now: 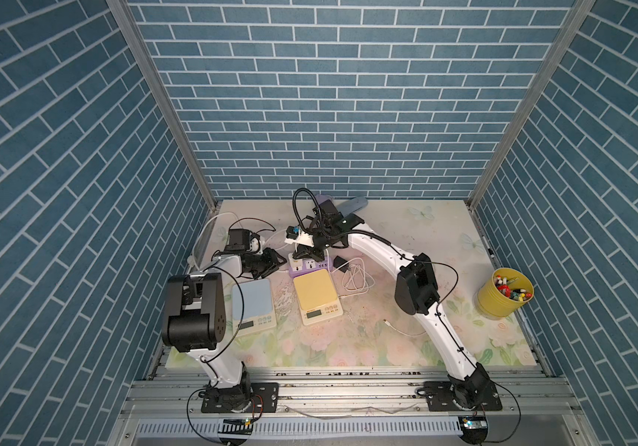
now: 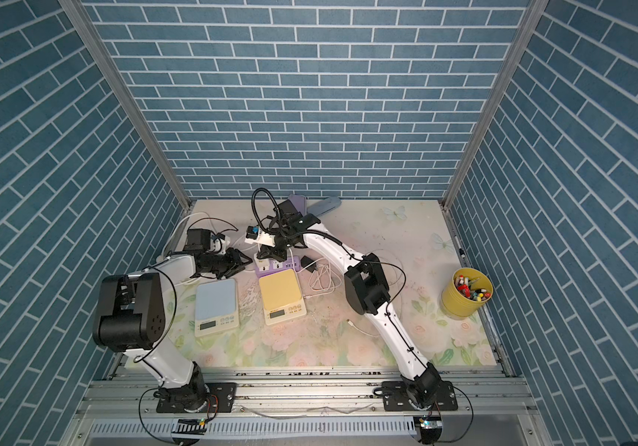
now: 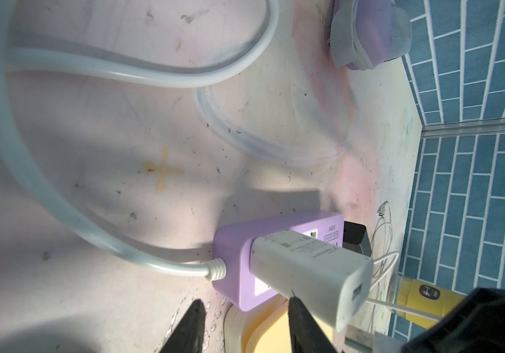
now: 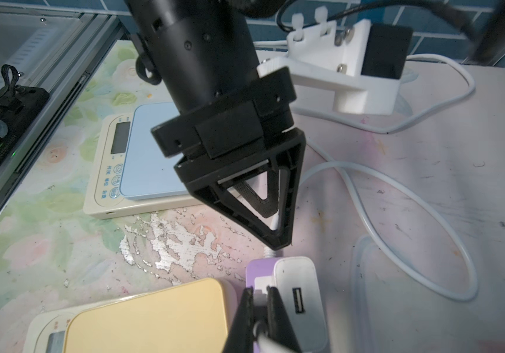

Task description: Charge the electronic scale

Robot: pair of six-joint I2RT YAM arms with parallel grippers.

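On a purple power strip (image 3: 234,241) stands a white charger block (image 3: 311,270), plugged in, its USB port facing up. My right gripper is shut on the plug end of a white USB cable (image 3: 402,309), close over the charger; whether the plug touches the port cannot be told. My left gripper is part open, with nothing between its fingers, beside the strip's cord end. The yellow-topped scale (image 1: 317,290) lies just in front of the strip. Left of it is the blue-topped scale (image 1: 255,301). The held plug is mostly hidden by the right fingers.
A black adapter (image 1: 341,264) sits at the strip's right end, with coiled white cable (image 1: 357,278) beside it. Another cable end (image 1: 387,322) lies front right. A yellow bucket (image 1: 495,301) stands far right. The strip's thick cord (image 3: 87,229) loops behind the left gripper.
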